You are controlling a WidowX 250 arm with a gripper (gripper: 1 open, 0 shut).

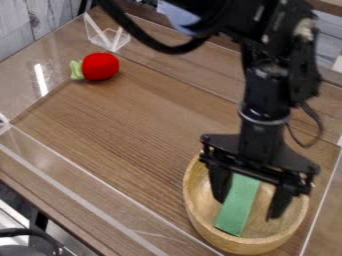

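My black gripper (246, 170) hangs at the right, open, over a round wooden bowl (267, 238). A green rectangular block (237, 209) lies inside the bowl, between and below the fingers, its upper part close to them; I cannot tell whether they touch it.
A red round object (100, 67) with a green piece beside it lies at the upper left of the wooden table (107, 140). A clear plastic item stands at the top left edge. The middle and left of the table are otherwise free.
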